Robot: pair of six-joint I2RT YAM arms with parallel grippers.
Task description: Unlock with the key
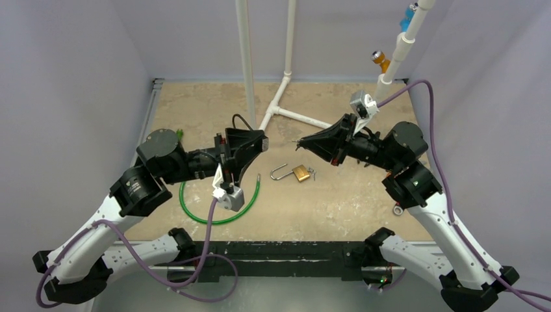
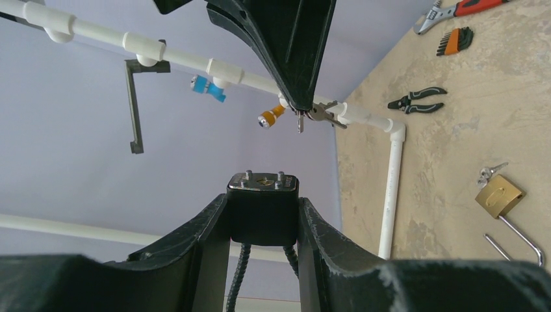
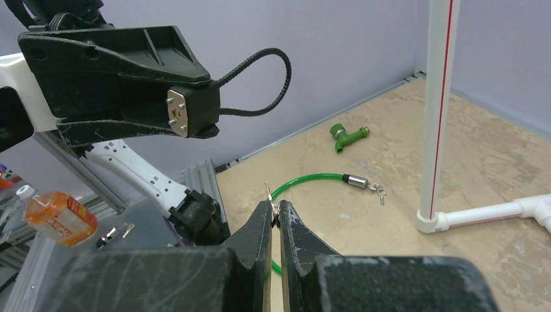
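Observation:
A black block-shaped lock (image 2: 264, 208) with a braided cable (image 3: 279, 55) sits between the fingers of my left gripper (image 1: 255, 144), which is shut on it. Its metal keyhole face (image 3: 177, 114) points toward the right arm. My right gripper (image 1: 304, 143) is shut on a small key, whose blade sticks out past the fingertips; another key (image 2: 323, 112) dangles beside it in the left wrist view. In the top view the key and the lock are apart, at about the same height in the picture, with a gap between them.
A brass padlock (image 1: 301, 173) with its own keys lies open on the floor below the gap. White pipes (image 1: 304, 119) run behind. A green cable lock (image 1: 221, 222) and green tap (image 3: 349, 136) lie at left; pliers (image 2: 417, 100) and tools lie at right.

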